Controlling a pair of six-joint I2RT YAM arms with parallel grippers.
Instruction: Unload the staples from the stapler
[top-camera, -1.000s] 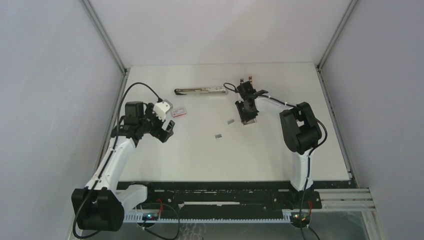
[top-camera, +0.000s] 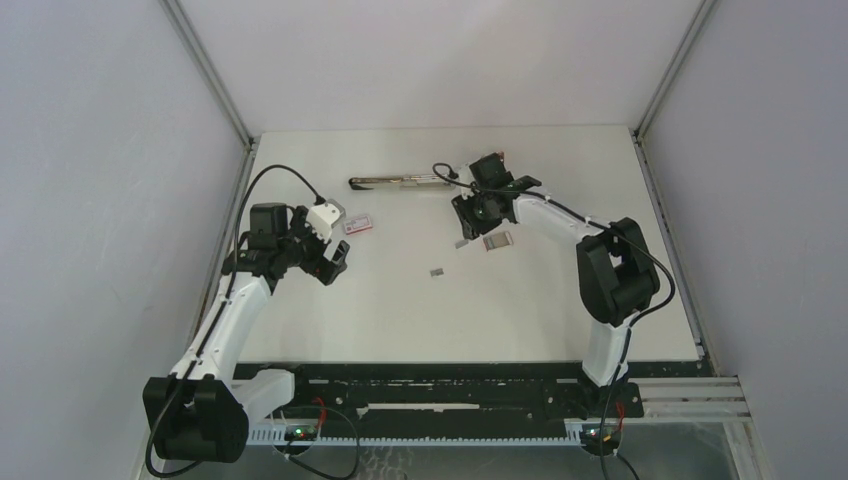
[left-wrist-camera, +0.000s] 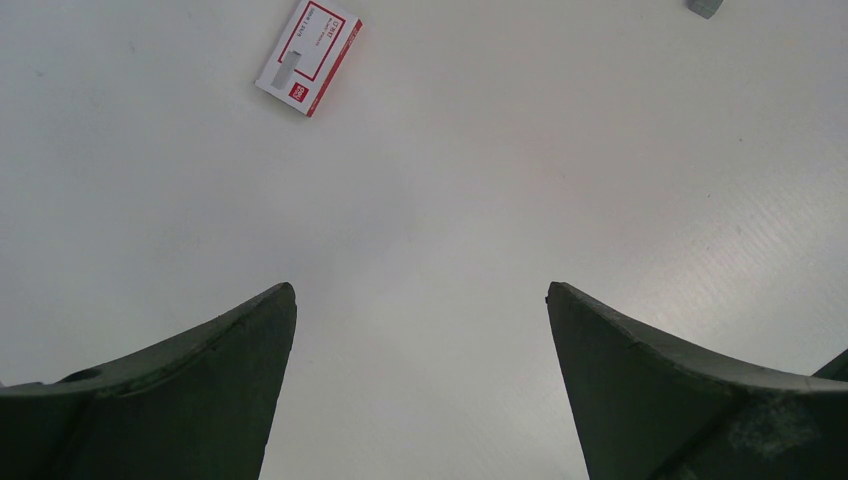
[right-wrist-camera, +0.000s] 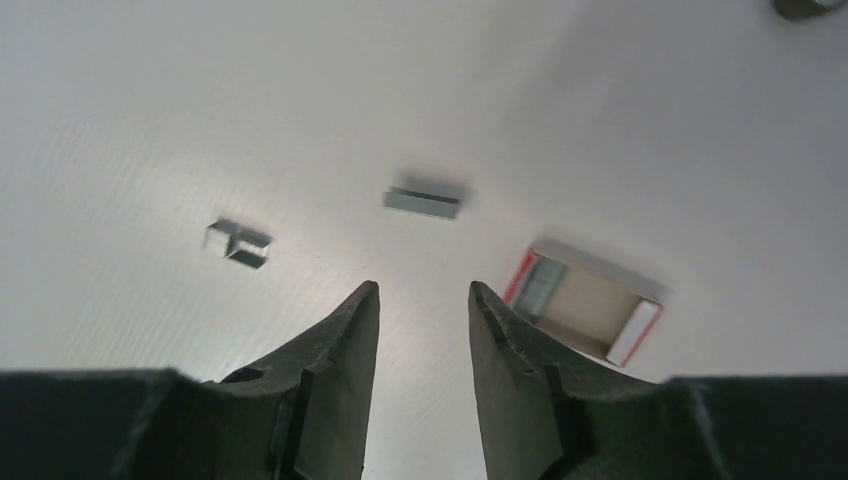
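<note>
The long metal stapler lies at the back middle of the table. A staple strip lies below my right gripper, whose fingers stand part open with nothing seen between them. Another small staple piece lies to its left in the right wrist view. An open staple box is beside the strip on the right. A red-and-white box lies ahead of my left gripper, which is open and empty over bare table.
The white table is clear across its front middle. Small reddish items, partly hidden, stand behind the right arm at the back. Walls bound both sides.
The right arm has moved up-left in the top view, off the open box toward the staple strip and stapler. The left arm has stayed still.
</note>
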